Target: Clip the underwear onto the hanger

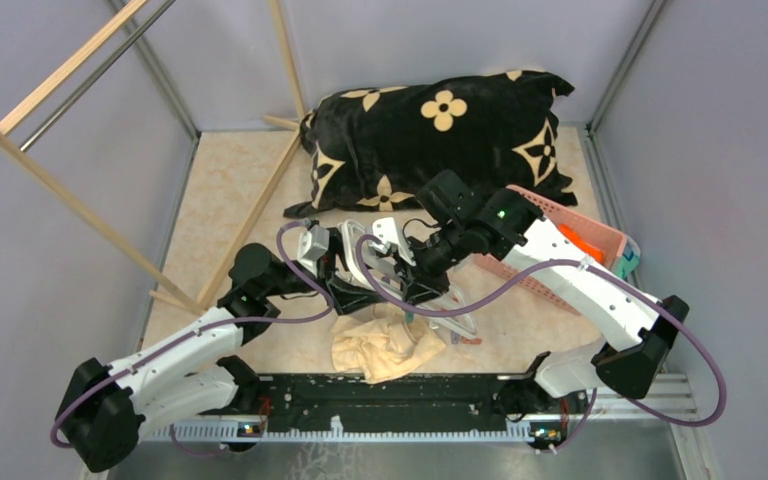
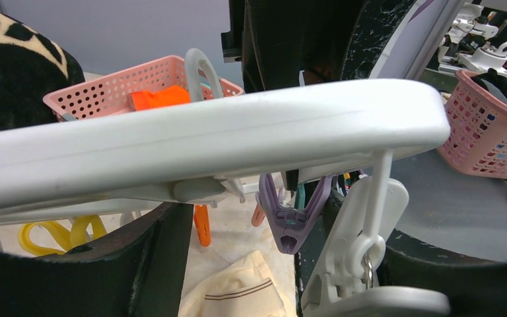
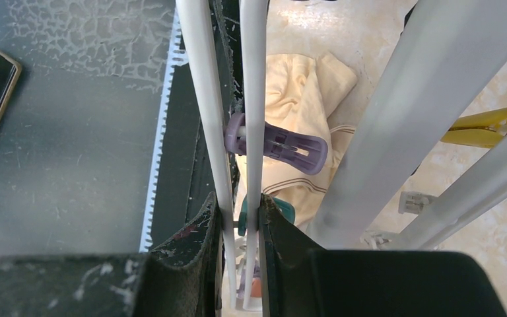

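Note:
The white hanger (image 2: 211, 132), hung with purple (image 2: 290, 218), yellow and other coloured clips, is held up mid-table between both arms. My left gripper stands open around its end, a white clip between its fingers. My right gripper has its fingers closed in on two thin white bars of the hanger, near a teal clip. The cream underwear (image 1: 380, 350) lies crumpled on the table below.
A pink basket (image 1: 550, 290) with orange items sits on the right. A black pillow (image 1: 430, 140) fills the back; a wooden rack (image 1: 60, 200) stands on the left.

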